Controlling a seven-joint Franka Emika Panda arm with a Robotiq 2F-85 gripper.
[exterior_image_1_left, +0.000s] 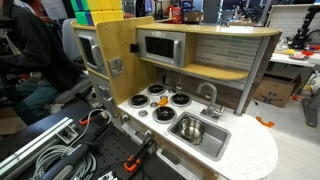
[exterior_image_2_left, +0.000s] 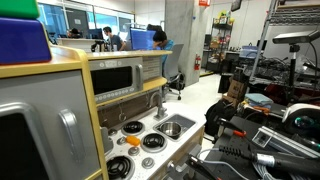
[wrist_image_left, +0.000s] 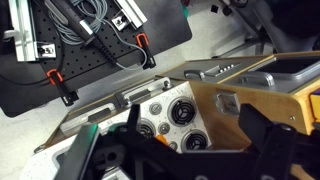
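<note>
In the wrist view my gripper hangs above the toy kitchen, its dark fingers wide apart. Nothing is held between them. The stove top with round burners (wrist_image_left: 182, 110) lies below. A small orange object (exterior_image_1_left: 164, 101) rests among the burners; its exact kind cannot be made out. A metal pot (exterior_image_1_left: 193, 132) sits in the sink (exterior_image_1_left: 214, 138), under the curved faucet (exterior_image_1_left: 210, 92). Neither exterior view shows the gripper clearly.
A microwave (exterior_image_1_left: 160, 47) is set under the wooden shelf (exterior_image_1_left: 215, 70). The white counter (exterior_image_1_left: 252, 150) right of the sink is clear. Cables (wrist_image_left: 88, 22) and tools lie on the dark perforated table (wrist_image_left: 100, 65) in front of the kitchen.
</note>
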